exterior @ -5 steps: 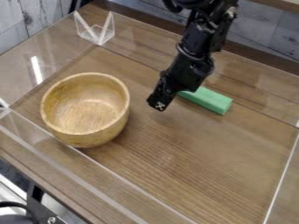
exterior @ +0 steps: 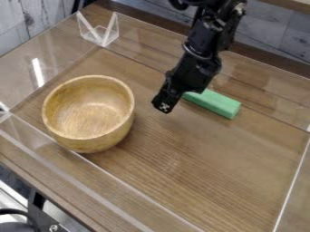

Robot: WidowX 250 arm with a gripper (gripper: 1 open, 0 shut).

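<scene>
My black gripper (exterior: 166, 101) hangs low over the wooden table, right of a large yellow bowl (exterior: 89, 136) and apart from it. It looks shut, with nothing visible between its fingers. A green block (exterior: 213, 104) lies on the table just to the right of the gripper, its left end partly behind the arm.
The wooden table (exterior: 194, 172) is clear across the front and right. A small clear plastic object (exterior: 100, 32) stands at the back left. Dark cables show at the lower left edge.
</scene>
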